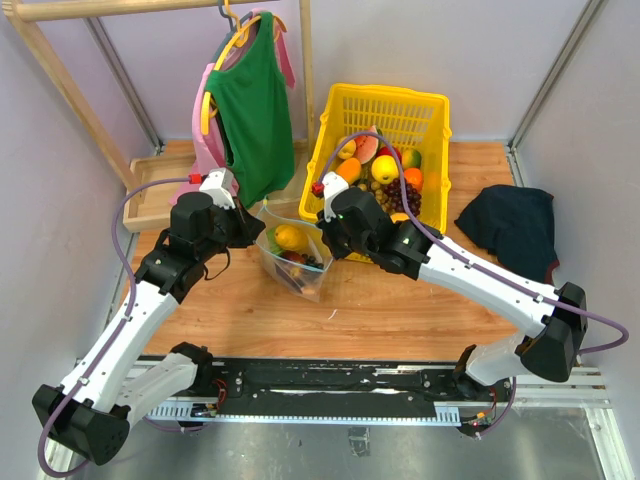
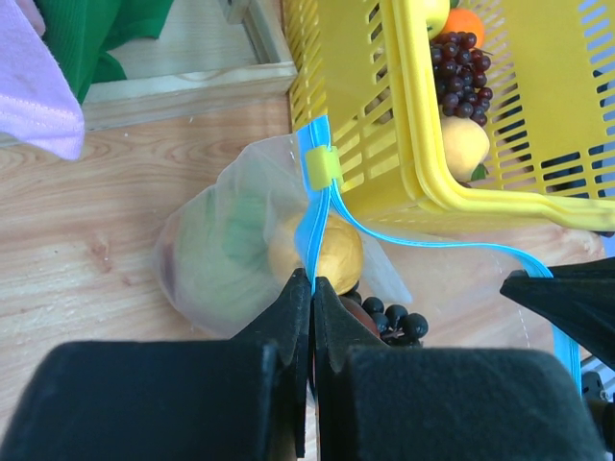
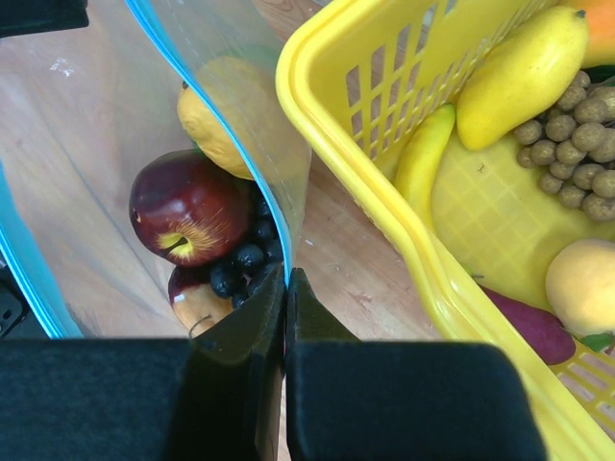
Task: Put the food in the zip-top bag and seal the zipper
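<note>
A clear zip top bag (image 1: 300, 278) with a blue zipper rim (image 2: 314, 226) stands mouth up on the table. My left gripper is shut on the rim at the left, below the yellow slider (image 2: 323, 167). On the opposite side, my right gripper is likewise shut on the blue-edged rim. Between them the mouth hangs spread open. Inside lie a dark red apple (image 3: 190, 206), black grapes (image 3: 248, 259), a yellow fruit (image 1: 290, 237) and a small pale-red fruit (image 3: 199, 298). Something green shows blurred through the plastic in the left wrist view.
A yellow basket (image 1: 437, 120) of assorted food stands right behind the bag, close to my right gripper. Clothes, including a green top (image 1: 252, 110), hang from a wooden rack at back left. A dark cloth (image 1: 512, 228) lies at right. The table front is clear.
</note>
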